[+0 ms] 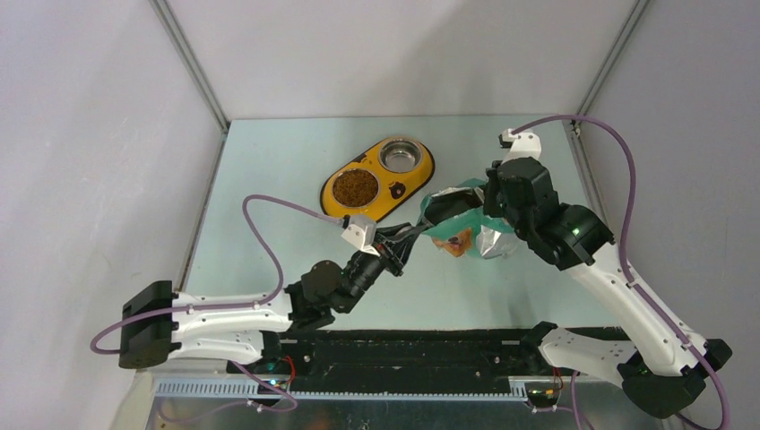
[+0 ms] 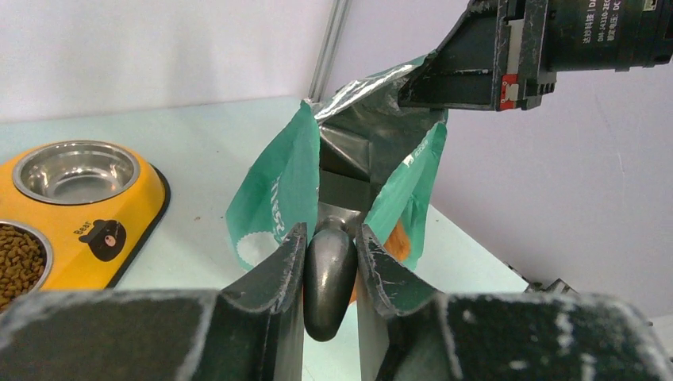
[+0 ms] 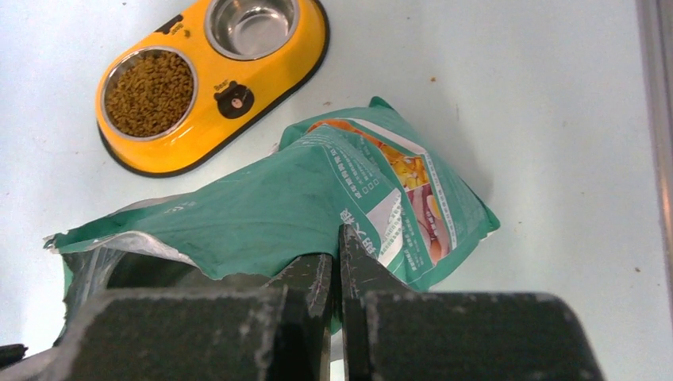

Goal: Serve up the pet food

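In the left wrist view, the rounded metal handle [image 2: 330, 286] of a scoop stands between the fingers of my left gripper, which is shut on it. From there the scoop points to the mouth of the green pet food bag [image 2: 274, 190]; its far end is hidden. My right gripper is shut on the edge of the bag [image 3: 262, 206], whose dark inner side faces left. A yellow two-bowl feeder [image 1: 375, 184] sits behind my left gripper [image 1: 408, 236]. Its near bowl holds brown kibble [image 1: 355, 187]; the far steel bowl [image 1: 400, 156] is empty.
Walls enclose the pale table [image 1: 269, 170] at the back and sides. Its left part and the strip in front of the bag are clear. A few crumbs [image 3: 432, 78] lie on the tabletop right of the feeder.
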